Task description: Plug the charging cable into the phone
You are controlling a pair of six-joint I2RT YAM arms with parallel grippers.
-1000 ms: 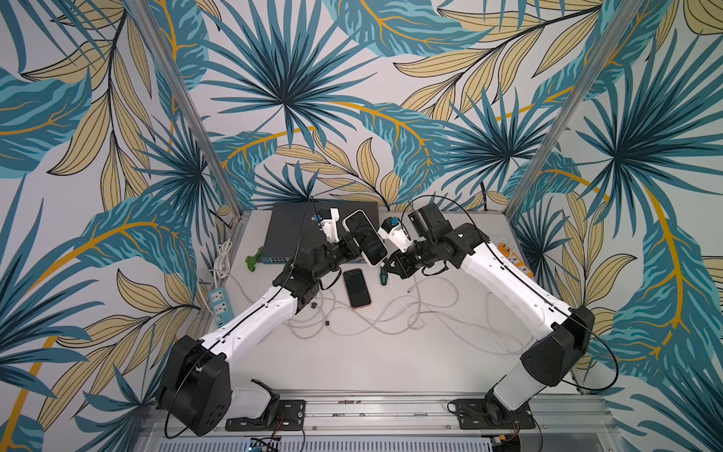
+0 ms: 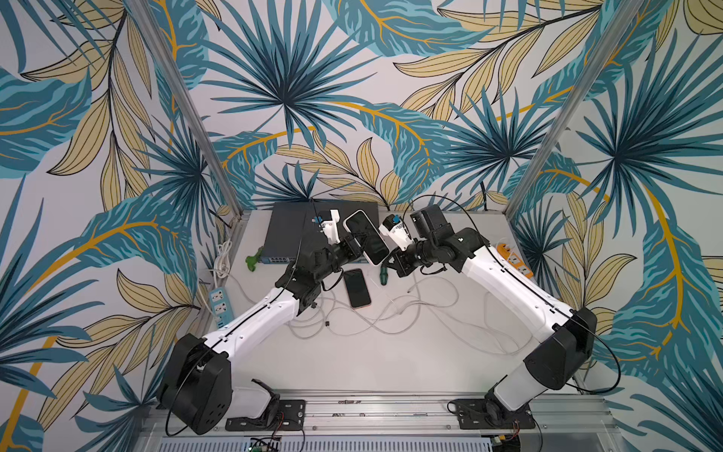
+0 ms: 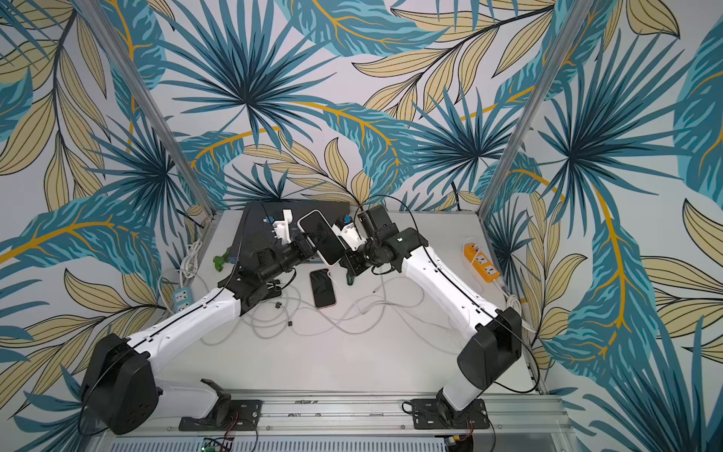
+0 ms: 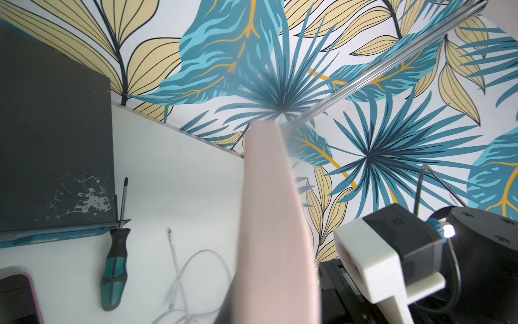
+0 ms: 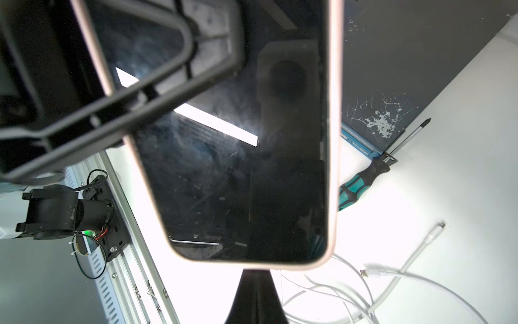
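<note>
A phone with a pink frame and dark screen [image 5: 226, 178] hangs tilted above the table, with my left gripper [image 2: 354, 244] shut on it. In the left wrist view its pink edge [image 4: 275, 232] fills the middle. My right gripper is shut, its fingertips at the phone's lower edge. Nothing shows between its fingers, though the phone covers their very ends. White charging cables lie on the table. One bare plug [image 5: 372, 273] and another cable end [image 5: 436, 231] rest there, below and to the right of the gripper. The phone's port is hidden.
A second phone [image 2: 357, 288] lies on the table under the arms. A screwdriver [image 4: 114, 270] lies by the dark box [image 2: 282, 226] at the back. Power strips stand left [image 2: 219, 305] and right [image 2: 514, 260]. Front table is clear.
A white cable that ran down from just below my right gripper no longer shows there; cable loops on the table have shifted. The held phone and both arms have barely moved.
</note>
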